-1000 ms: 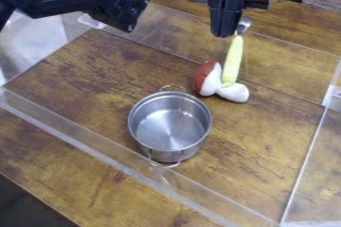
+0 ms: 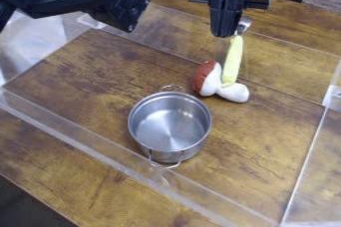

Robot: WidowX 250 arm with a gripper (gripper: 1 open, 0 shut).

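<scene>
My gripper hangs at the top centre, fingers pointing down and close together, with nothing visible between them. Below and right of it lies a long pale yellow-green object with a silvery tip at its upper end. At its lower end lie a red-and-white object and a white object. A steel pot with two wire handles stands in the lower middle.
Clear plastic walls border the wooden work surface. The left and lower right parts of the surface are bare. The black arm reaches across the top left.
</scene>
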